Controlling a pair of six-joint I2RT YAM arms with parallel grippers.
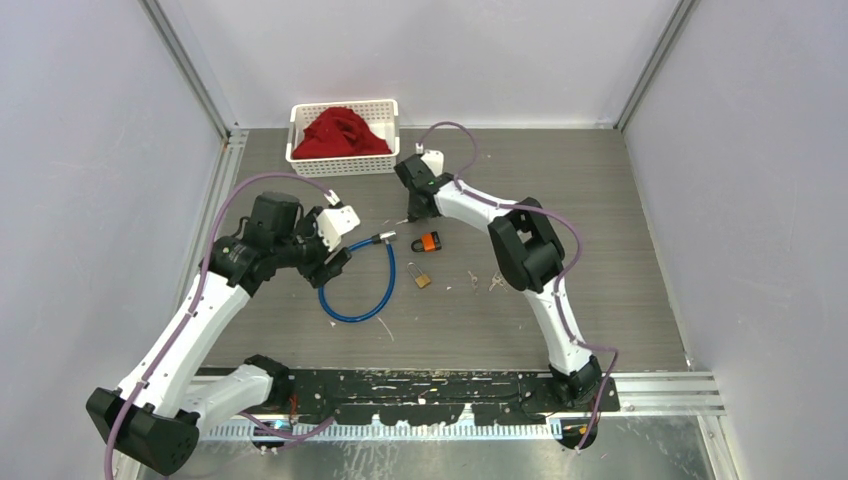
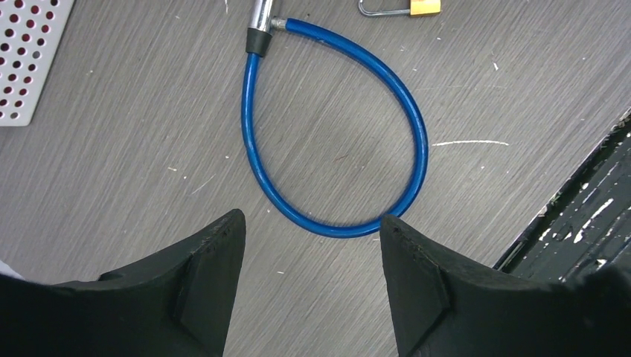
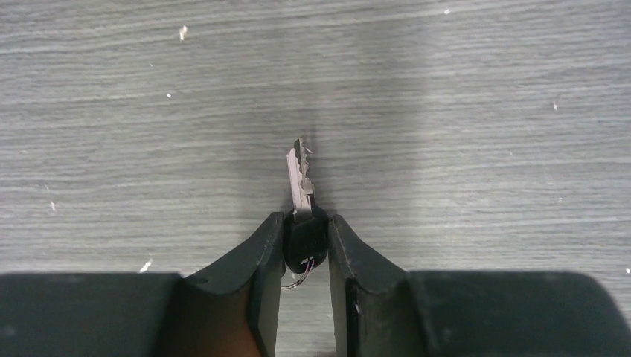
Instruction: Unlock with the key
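A black-headed key [image 3: 300, 178] with a metal ring lies on the table in the right wrist view, its head between the fingertips of my right gripper, which are close around it; whether they grip it firmly I cannot tell. My left gripper is open and empty above the blue cable lock [image 2: 417, 134], with its metal cylinder [image 2: 261, 15]. An orange-and-black padlock [image 1: 426, 242] and a brass padlock [image 1: 420, 277] lie in the middle of the table, with small loose keys [image 1: 497, 280] to their right.
A white basket [image 1: 342, 160] with a red cloth [image 1: 338, 135] stands at the back left. Walls bound the table at both sides and the back. The right part of the table [image 1: 610, 250] is clear.
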